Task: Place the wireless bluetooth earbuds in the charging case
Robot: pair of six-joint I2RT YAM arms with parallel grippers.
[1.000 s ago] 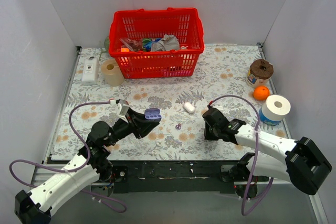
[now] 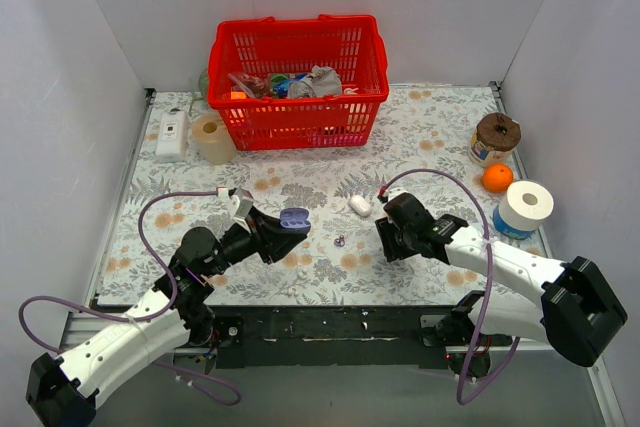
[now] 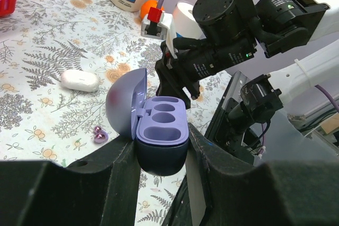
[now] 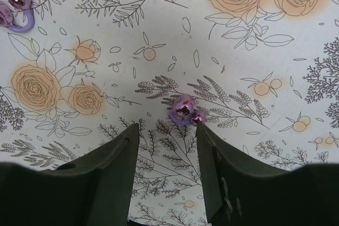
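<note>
The purple charging case (image 2: 295,218) is held up with its lid raised, my left gripper shut on its base. Hollows in the open case (image 3: 162,117) look empty in the left wrist view. One shiny purple-pink earbud (image 4: 183,108) lies on the table just past the fingertips of my right gripper, which is open and holds nothing. A second earbud (image 2: 339,241) rests on the cloth between the two arms; it shows at the upper left of the right wrist view. From the top, the right arm hides the first earbud.
Behind the earbuds lies a small white object (image 2: 360,205). A red basket (image 2: 300,127) stands at the back. Along the right are a jar (image 2: 494,139), an orange (image 2: 497,178) and a paper roll (image 2: 523,209). The cloth between the arms is mostly clear.
My right gripper has moved left, toward the middle of the table. The left gripper, still holding the open case, has shifted slightly right. The earbud between the arms has stayed put.
</note>
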